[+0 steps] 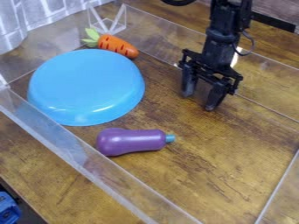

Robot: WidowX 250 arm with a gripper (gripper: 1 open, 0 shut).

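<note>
The black robot arm (219, 39) reaches down from the top right to the wooden surface right of the blue plate (86, 80). Its gripper (209, 92) is low over the surface; its fingers are open and hold nothing. A white object shows partly behind it. A purple eggplant toy (131, 140) lies below the plate, and an orange carrot toy (111, 45) lies at the upper left.
Clear plastic walls edge the area on the left and top. The wooden surface (222, 166) is free at the lower right. A small blue object (6, 210) is at the lower-left corner, outside the wall.
</note>
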